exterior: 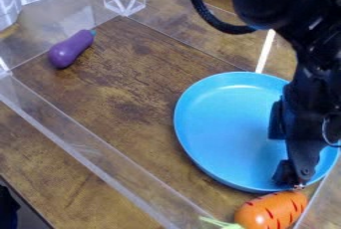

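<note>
My black gripper (285, 151) reaches down over the right part of the blue plate (218, 123), its fingertips low near the plate's near right rim, standing open. An orange toy carrot (270, 211) with a green top lies just below the plate at the bottom edge. A purple toy eggplant (71, 49) lies at the upper left on the wooden surface. Whether anything sits between the fingers is hidden.
Clear plastic walls (80, 147) run along the left, back and near sides of the area. The wooden floor (127, 79) left of the plate is bare except for the purple eggplant. A white strip shows at the back right.
</note>
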